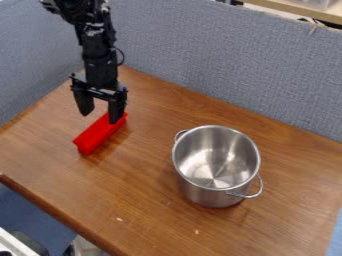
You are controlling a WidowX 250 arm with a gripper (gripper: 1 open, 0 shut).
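My black gripper [99, 106] hangs from the top left over the left part of the wooden table, with its fingers apart just above a red bar-shaped block [99, 135]. The block lies diagonally on the tabletop, its far end partly behind a finger. Nothing shows held between the fingers. A steel pot [215, 162] with two wire handles stands upright to the right of the block.
The wooden table [160, 215] is bare around the block and pot. Grey padded walls [227, 65] rise behind and at the left, and a light wooden shelf edge shows at the top right.
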